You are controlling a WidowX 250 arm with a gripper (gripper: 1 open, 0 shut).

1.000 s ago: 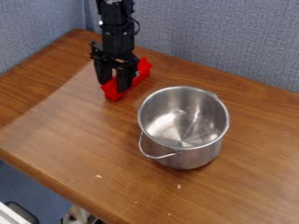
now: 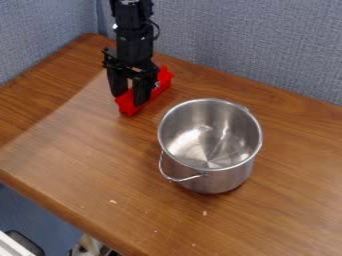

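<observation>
My black gripper (image 2: 131, 88) hangs from the top left of the camera view, lowered over a red oblong block (image 2: 159, 86) on the wooden table, its fingers closed on the block, which is partly hidden behind them. To the right and nearer stands a large steel pot (image 2: 209, 150) with a wire handle at its front left, empty as far as shows.
The wooden table (image 2: 80, 150) is clear to the left and front of the block and to the right of the pot. Grey padded walls border it at the back and left.
</observation>
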